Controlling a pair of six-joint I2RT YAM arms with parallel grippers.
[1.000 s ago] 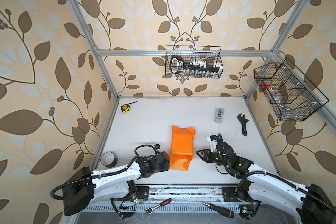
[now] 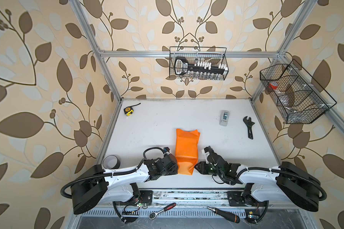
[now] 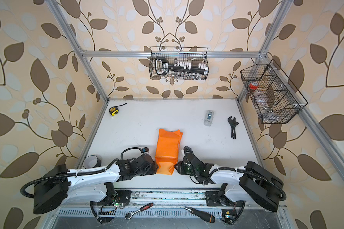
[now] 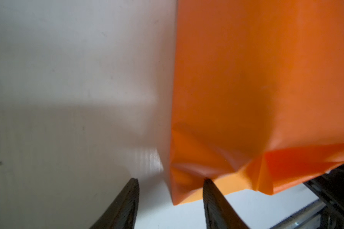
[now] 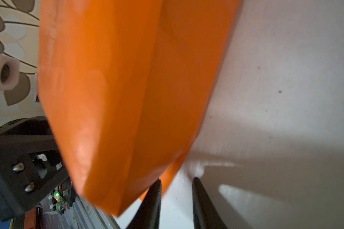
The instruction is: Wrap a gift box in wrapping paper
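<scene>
The orange wrapping paper [image 2: 186,147] lies around a box-shaped bulk, and any box inside is hidden. Its near end [image 2: 185,168] is a loose, creased flap narrowing toward me. On the left side of this flap is my left gripper, fingertips apart, with a paper corner [image 4: 181,190] showing near its right finger. My right gripper is low on the other side, its fingertips separated by a narrow gap. Paper [image 5: 168,177] reaches its left finger; whether any is pinched I cannot tell.
A roll of tape [image 2: 111,162] stands on the left of the table. Toward the back lie a tape measure [image 2: 128,110], a grey device [image 2: 224,118] and an adjustable wrench [image 2: 249,127]. The table beyond the package is otherwise clear.
My right gripper has come left and nearer the front, up to the paper's near end. The left gripper has shifted slightly right. The package has barely moved.
</scene>
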